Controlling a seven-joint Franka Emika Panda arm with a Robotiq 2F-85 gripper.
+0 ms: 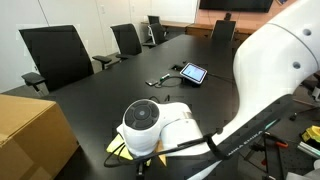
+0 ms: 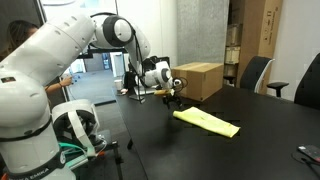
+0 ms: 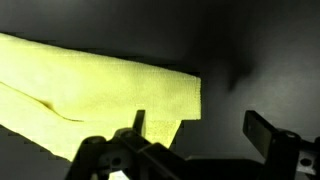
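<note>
A yellow cloth [image 3: 110, 95] lies flat on the black table, filling the left of the wrist view, with a fold line running across it. My gripper stands open above its right end. The left finger overlaps the cloth in this view, while the right finger is over bare table; the cloth's corner shows between them. In exterior view 2 the cloth [image 2: 207, 122] stretches across the table to the right of my gripper [image 2: 171, 102]. Exterior view 1 shows only parts of the cloth [image 1: 119, 149], as the arm covers the rest. Nothing is held.
Cardboard boxes [image 2: 198, 80] stand behind the arm at the table's far end. A tablet [image 1: 193, 73] and small items with cables lie farther along the table. Office chairs [image 1: 57, 53] line its side. Much of the tabletop around the cloth is clear.
</note>
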